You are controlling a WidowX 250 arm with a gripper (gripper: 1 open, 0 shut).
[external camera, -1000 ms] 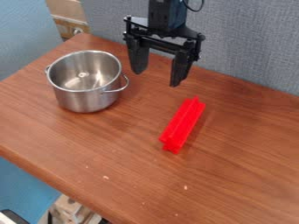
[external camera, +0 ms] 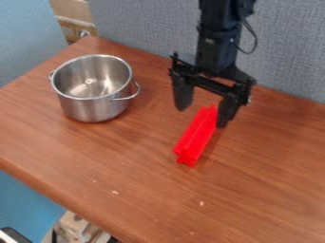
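My black gripper is open, its fingers spread over the far end of a long red bar that lies diagonally on the wooden table. The right finger hangs beside or over that far end; whether it touches the bar cannot be told. The left finger is higher, left of the bar.
A steel pot with handles stands on the left of the wooden table. A grey padded wall runs behind. The front and right of the table are clear.
The gripper has come down and to the right, from above the table behind the red bar to its far end. The bar and pot look unmoved.
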